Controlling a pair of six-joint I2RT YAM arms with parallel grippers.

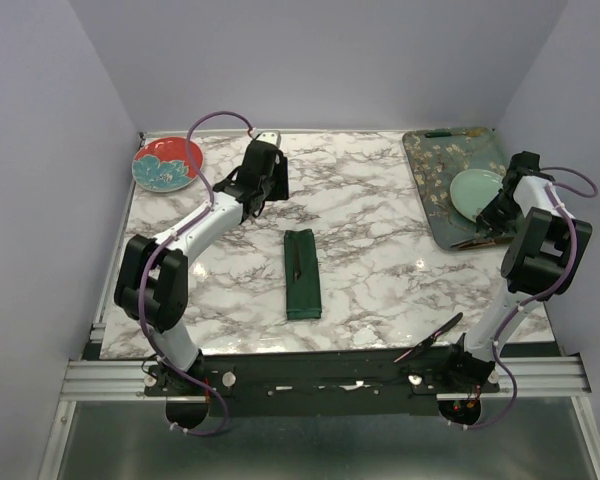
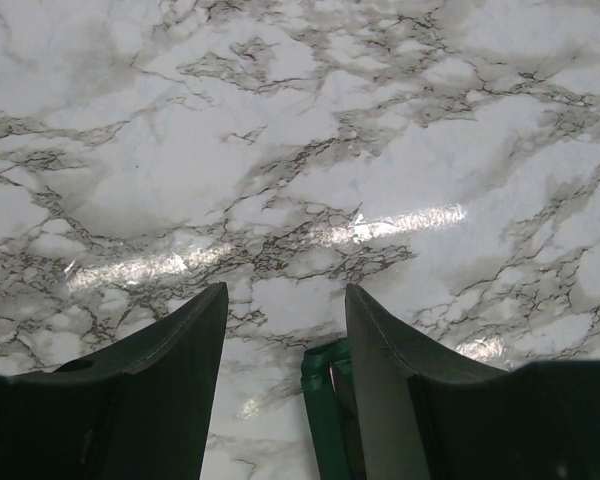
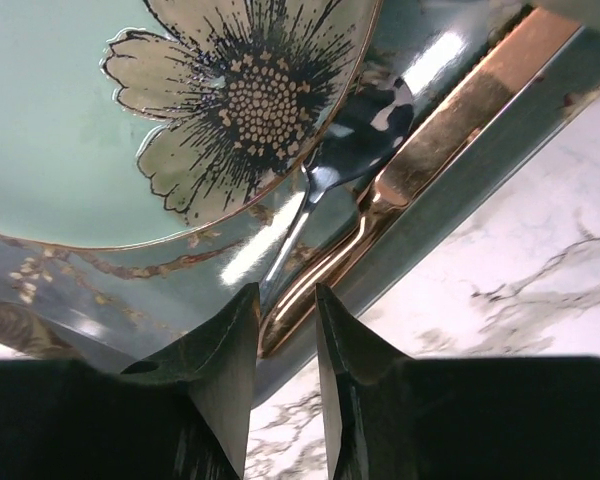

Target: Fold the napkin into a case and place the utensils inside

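The dark green napkin lies folded into a narrow upright strip at mid-table, with a slim dark utensil along its upper part. One end of the napkin shows at the bottom of the left wrist view. Beyond it, over bare marble, my left gripper is open and empty. Above the tray's near left corner, my right gripper is partly open with nothing held. Just past its fingertips lie a copper-coloured utensil and a dark metal spoon, side by side along the tray wall.
The grey-green tray at the back right carries a pale green plate and another utensil at its far edge. A red and teal plate stands back left. Another dark utensil lies near the front edge. Mid-table marble is clear apart from the napkin and its utensil.
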